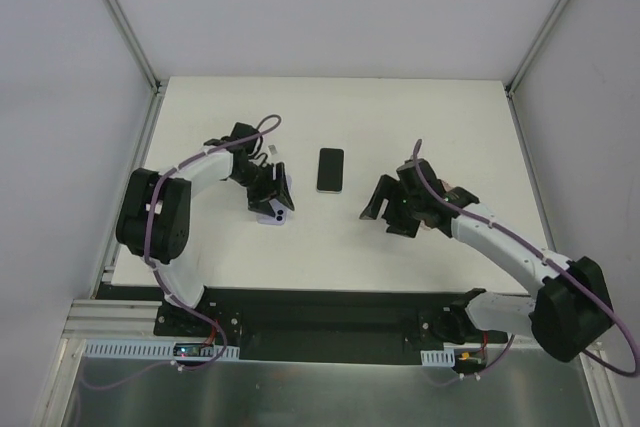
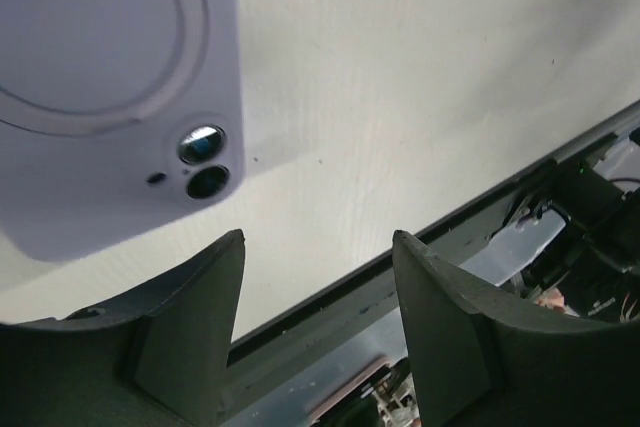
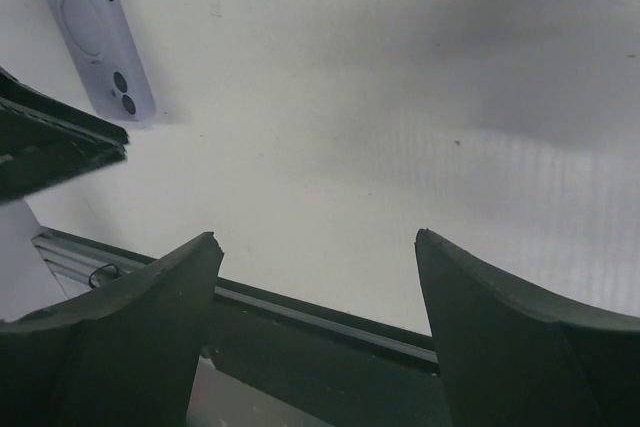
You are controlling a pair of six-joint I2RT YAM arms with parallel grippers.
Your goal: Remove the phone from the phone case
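A pale purple phone case (image 1: pixel 269 218) lies at the left-middle of the table, its camera-lens end toward the front. My left gripper (image 1: pixel 279 194) is above it and hides most of it. In the left wrist view the purple back (image 2: pixel 90 37) fills the upper left, beside my left fingertips; these stand apart, and only bare table and its front edge show between them. Whether they grip anything is unclear. A dark phone-like slab (image 1: pixel 330 169) lies flat at the centre. My right gripper (image 1: pixel 383 202) is open and empty to the right of the slab.
A small pinkish object (image 1: pixel 447 185) is partly hidden by my right arm. Free table lies at the back, and at the front between the arms. In the right wrist view a dark part of my left gripper is close to the purple case.
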